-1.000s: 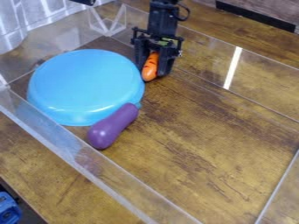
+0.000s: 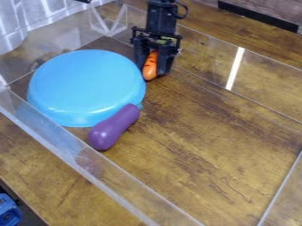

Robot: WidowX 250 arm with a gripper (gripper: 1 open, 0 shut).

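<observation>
My black gripper is low at the back of the wooden area, over an orange carrot that lies just behind and right of a blue dome-shaped object. Its fingers reach down around the carrot; whether they are closed on it is unclear. A purple eggplant-like object lies in front of the blue object, slightly to its right.
Clear plastic walls run along the left, back and right of the wooden floor. The middle and right of the floor are bare. A small blue item sits outside at the bottom left.
My gripper has shifted very slightly left, and the carrot with it. The other objects stay where they were.
</observation>
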